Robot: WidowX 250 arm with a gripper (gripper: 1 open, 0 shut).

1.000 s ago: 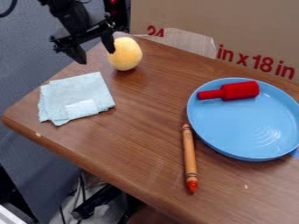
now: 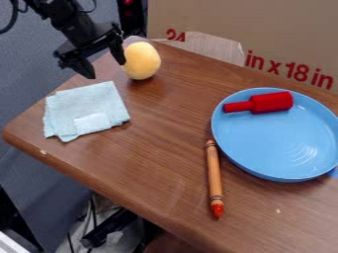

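My black gripper (image 2: 103,65) is at the upper left, above the table's left edge, its fingers spread apart with nothing seen between them. Just right of it sits a yellow round object (image 2: 142,61), close to or touching the right finger. Below the gripper a folded pale blue cloth (image 2: 85,112) lies on the table. A blue plate (image 2: 274,148) on the right holds a red cylinder with a handle (image 2: 270,102). An orange crayon (image 2: 214,180) lies left of the plate.
The wooden table (image 2: 152,163) is clear in the middle and front left. A cardboard box (image 2: 244,35) stands along the back, with some clear plastic before it.
My gripper has moved slightly down over the last second. The objects on the table look unmoved.
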